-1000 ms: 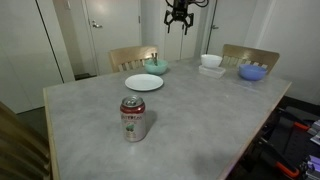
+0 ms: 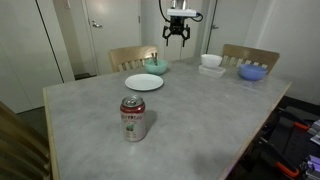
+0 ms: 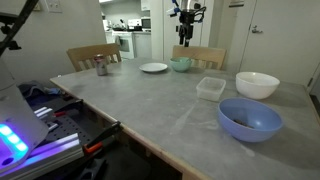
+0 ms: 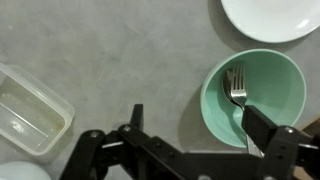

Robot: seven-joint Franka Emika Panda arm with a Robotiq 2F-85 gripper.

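Observation:
My gripper (image 2: 177, 39) hangs high above the far side of the table, its fingers spread with nothing between them. In exterior view 2 the gripper (image 3: 187, 38) is right above a mint-green bowl (image 3: 180, 65). From the wrist, the green bowl (image 4: 278, 82) lies below and to the right, partly covered by one of the fingers (image 4: 256, 125). A metal fork (image 4: 237, 86) and another piece of silverware rest inside it. Their handles are partly hidden. The other finger (image 4: 137, 118) is over bare table.
Beside the green bowl lies a white plate (image 2: 145, 82). A clear container (image 3: 211, 88), a white bowl (image 3: 257, 85) and a blue bowl (image 3: 250, 118) stand along the other side. A red and silver can (image 2: 133, 118) is apart from them. Mid-table is free.
Over the last second my gripper has come down and slightly to the left in exterior view 1. The objects on the table have not moved.

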